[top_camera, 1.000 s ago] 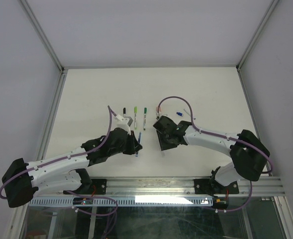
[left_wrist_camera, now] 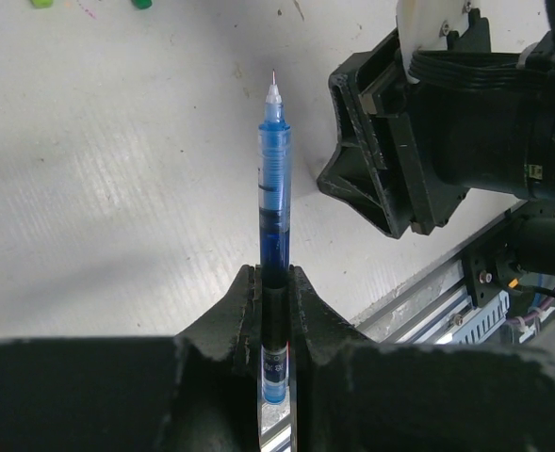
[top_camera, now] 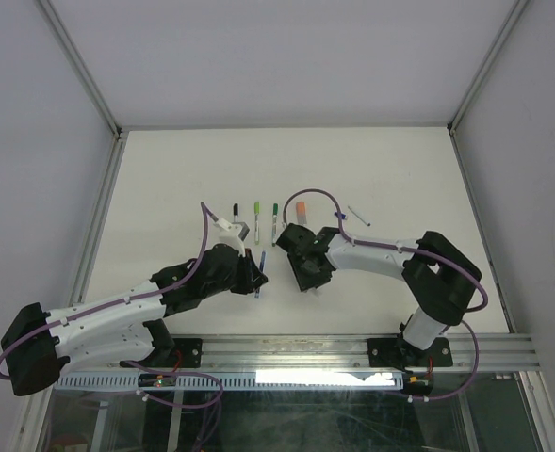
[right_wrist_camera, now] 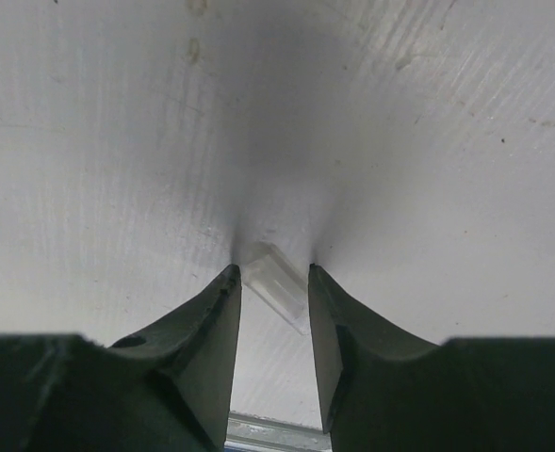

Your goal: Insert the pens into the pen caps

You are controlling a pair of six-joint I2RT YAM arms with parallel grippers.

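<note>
A blue pen is held by my left gripper, which is shut around its lower barrel; the pen tip points away, toward the table's back. My right gripper is low over the table with fingers parted around a small clear cap lying on the surface; the right wrist view does not show the fingers closed on it. In the top view that gripper is just right of the left one.
Pens with green and dark ends lie in a row behind the grippers, with an orange object, a small blue cap and a white pen. The back of the table is clear.
The right arm has shifted left and toward the front over the clear cap. The left gripper with the blue pen has stayed nearly still, shifting very slightly left.
</note>
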